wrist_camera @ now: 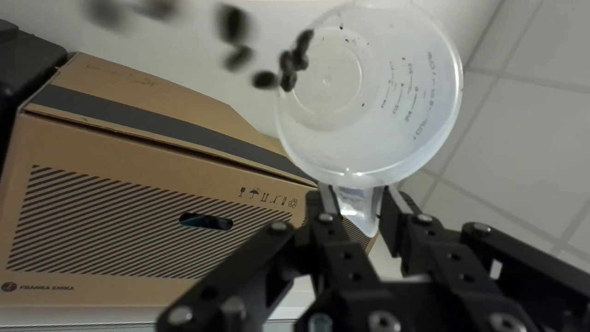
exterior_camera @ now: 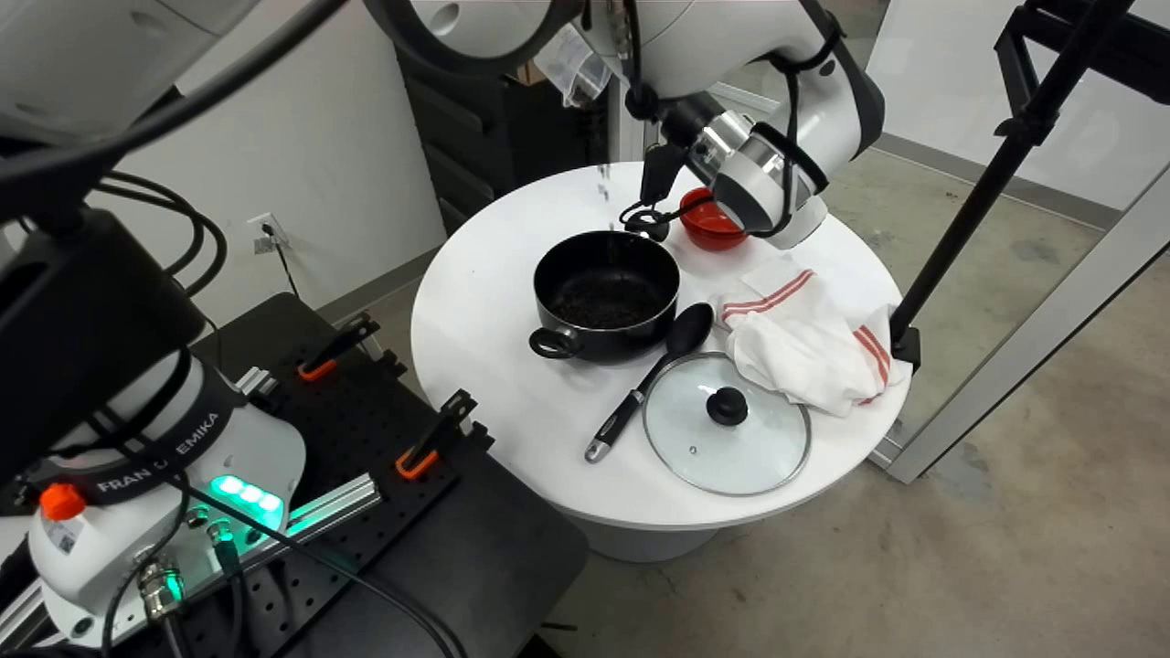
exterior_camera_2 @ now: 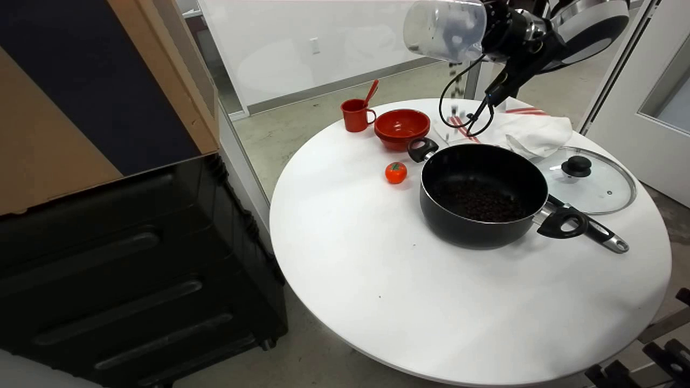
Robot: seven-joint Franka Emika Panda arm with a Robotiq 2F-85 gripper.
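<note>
My gripper is shut on the handle of a clear plastic measuring cup [wrist_camera: 368, 94], held tipped high above the table. In the wrist view its inside is nearly bare, with a few dark bits on the wall and dark beans [wrist_camera: 293, 61] spilling past its rim. Falling beans [exterior_camera_2: 456, 81] also show below the cup [exterior_camera_2: 446, 29] in exterior view 2. Beneath stands a black two-handled pot [exterior_camera_2: 482, 223], uncovered, with a layer of dark beans [exterior_camera_2: 482, 201] on its bottom. The cup [exterior_camera: 573, 66] is partly hidden by the arm in exterior view 1.
Around the pot lie a black spoon [exterior_camera: 647, 384], a glass lid [exterior_camera: 702, 450], a white towel [exterior_camera: 795, 340], red bowls [exterior_camera_2: 402, 129], a tomato [exterior_camera_2: 395, 172] and a red mug [exterior_camera_2: 356, 116]. The table's near side in exterior view 2 is clear.
</note>
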